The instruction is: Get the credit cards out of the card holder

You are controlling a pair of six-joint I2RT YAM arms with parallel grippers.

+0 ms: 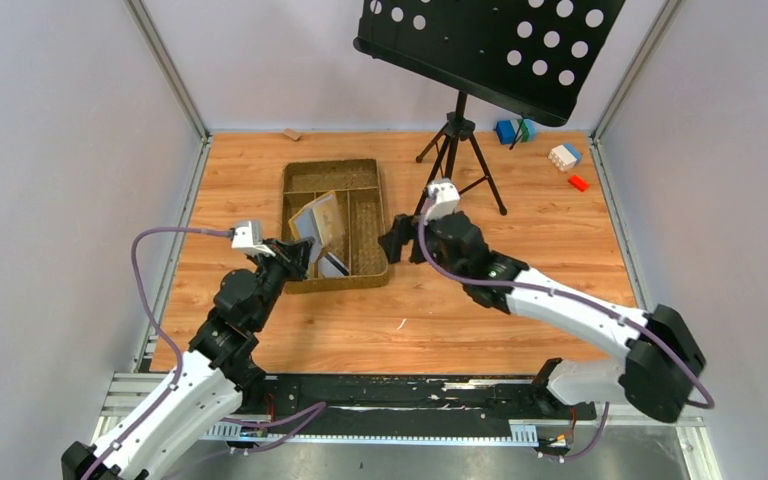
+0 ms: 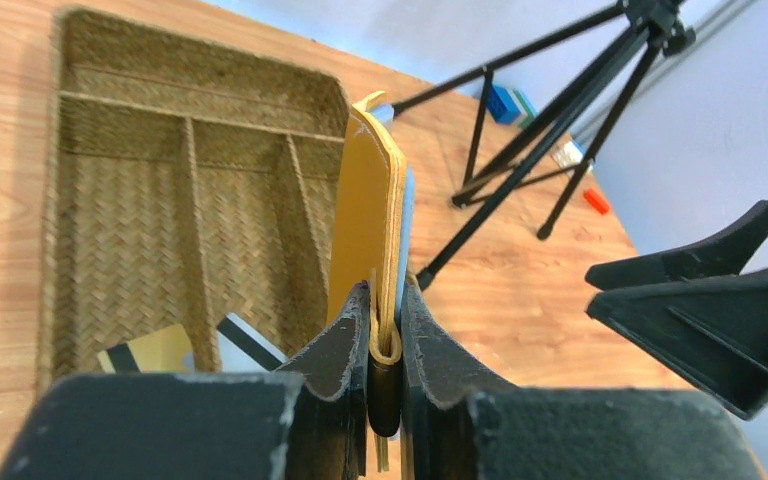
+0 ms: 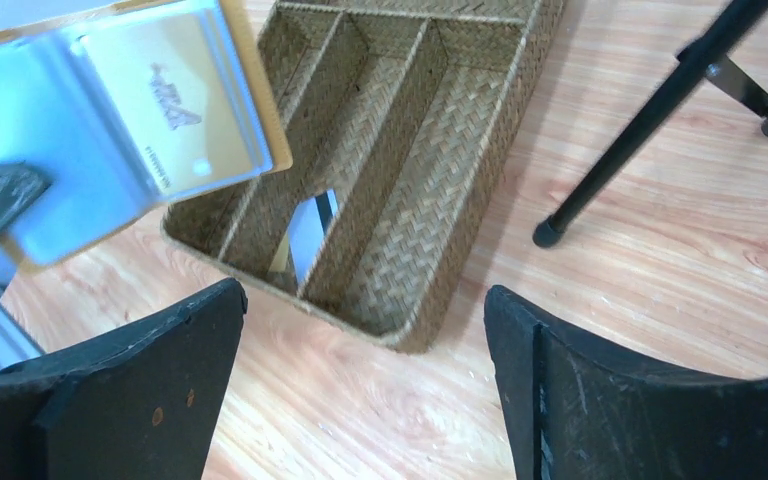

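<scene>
In the left wrist view, my left gripper is shut on the yellow-edged card holder [image 2: 368,190], held up above the basket. The right wrist view shows its open inside, blue with a pale printed card [image 3: 165,105] in it. Two cards lie in the basket [image 1: 368,281]: a white-blue card with a black stripe [image 2: 247,345] and a yellowish card [image 2: 150,350], in separate compartments. My right gripper stands open to the right of the holder, nothing between its fingers.
A black music stand [image 1: 457,125] rises behind the basket, its tripod legs close to my right gripper. Colored blocks [image 1: 564,157] lie at the back right. The front and right of the table are otherwise clear.
</scene>
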